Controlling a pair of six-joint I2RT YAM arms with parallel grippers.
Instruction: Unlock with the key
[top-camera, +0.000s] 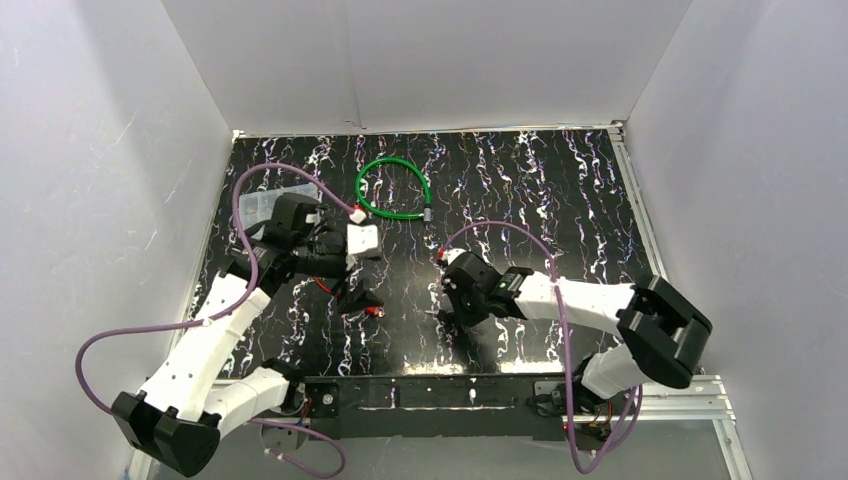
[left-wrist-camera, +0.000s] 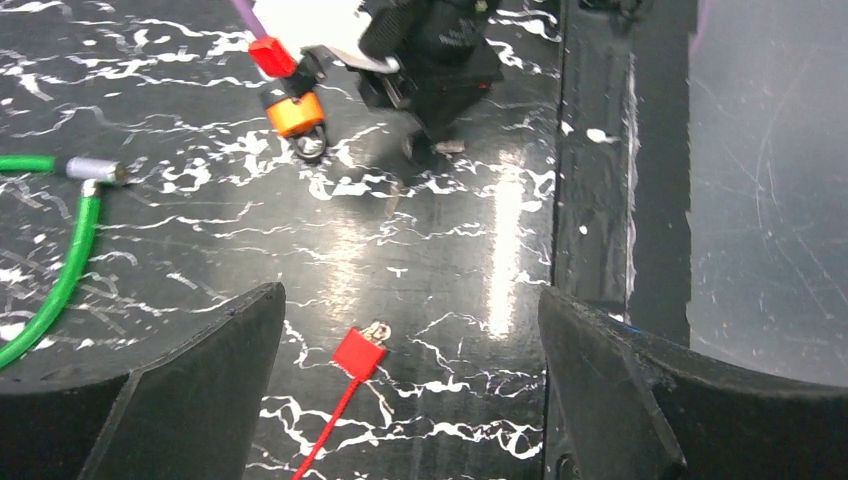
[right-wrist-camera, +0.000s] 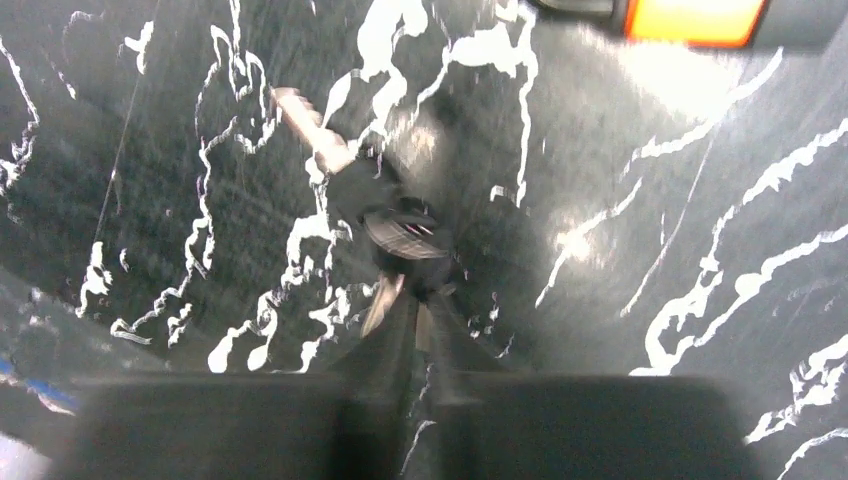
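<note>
A key with a black middle (right-wrist-camera: 400, 225) and pale metal ends, slightly blurred, sits at the tips of my right gripper, which looks shut on it. From the left wrist side, the key's metal end (left-wrist-camera: 449, 147) sticks out below the right fingers, its shadow apart from it. An orange and black piece with a dark loop, perhaps the padlock, lies close by; its orange body (right-wrist-camera: 695, 20) is cut off at the right wrist view's top edge. My left gripper hangs wide open, nothing between its fingers.
A red tag with a metal end (left-wrist-camera: 360, 352) on a red cord lies below the left gripper. The green hose (top-camera: 391, 160) curves at the back, near a clear box (top-camera: 262, 205) on the left. The back right of the table is bare.
</note>
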